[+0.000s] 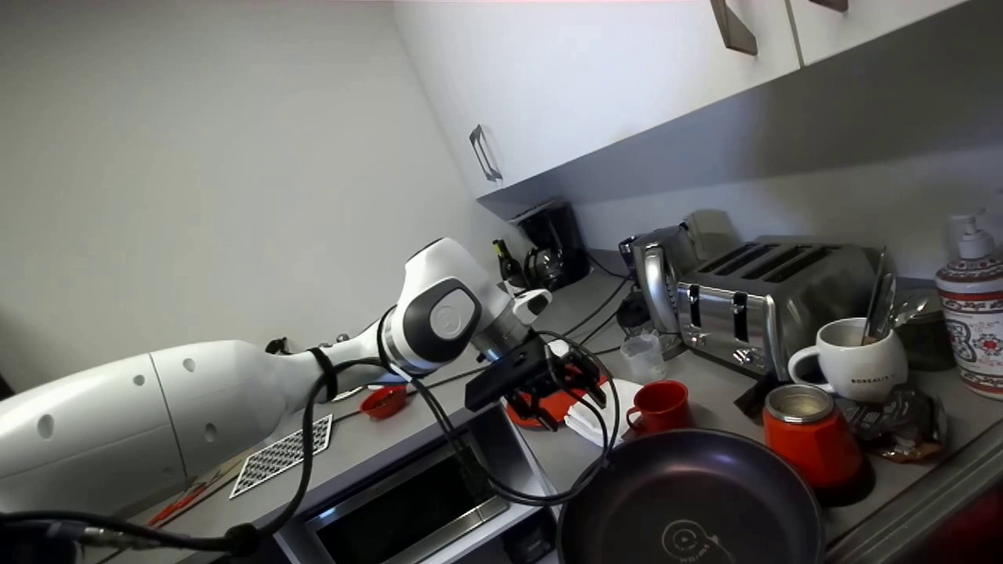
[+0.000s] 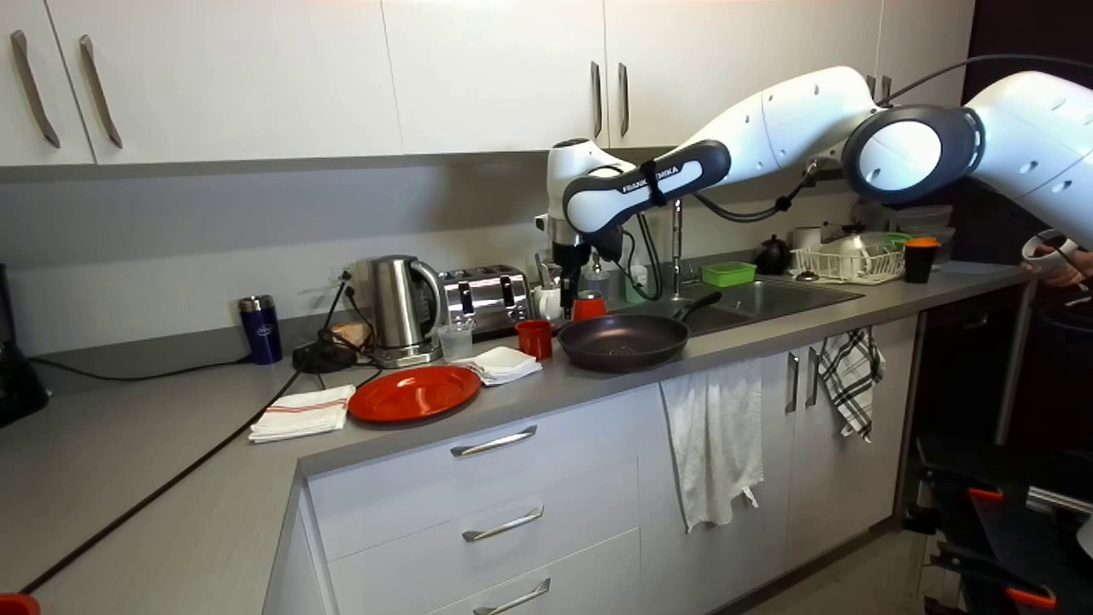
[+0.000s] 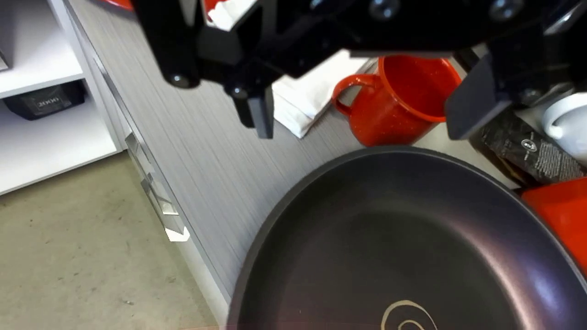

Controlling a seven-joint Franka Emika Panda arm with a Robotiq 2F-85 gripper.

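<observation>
My gripper is open and empty, above the counter. In the wrist view its two fingers stand wide apart, with a red mug lower down between them in the picture. The mug is upright on the counter, handle to the left there, and its inside looks empty. Right beside it sits a dark frying pan, also empty. A folded white cloth lies on the mug's other side. In exterior view 2 a red plate rests left of that cloth.
Close around stand a red canister, a white mug with utensils, a toaster, a kettle and a clear cup. A cable hangs from the arm near the pan. The counter's left part is largely clear.
</observation>
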